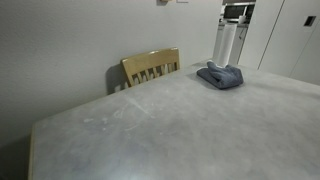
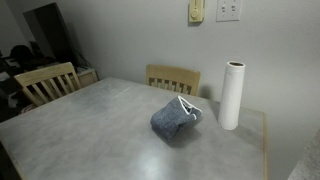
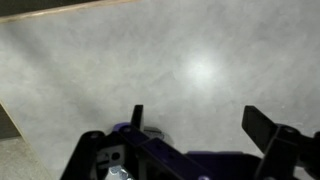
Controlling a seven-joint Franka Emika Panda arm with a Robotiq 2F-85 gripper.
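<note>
My gripper is open in the wrist view, its two dark fingers wide apart with bare grey tabletop beyond them. Neither exterior view shows the gripper. A crumpled blue-grey cloth (image 2: 173,119) lies on the table (image 2: 85,130), a white edge showing along its top. In exterior view 1 the same cloth (image 1: 220,76) rests near the table's far side. Close to it, a white paper roll (image 2: 232,96) stands upright. The wrist view contains neither cloth nor roll.
Wooden chairs stand against the table, one at the wall side (image 2: 173,80) and another at the left (image 2: 50,84). A wall runs behind the table. Most of the tabletop is clear. A table edge (image 3: 70,8) crosses the top of the wrist view.
</note>
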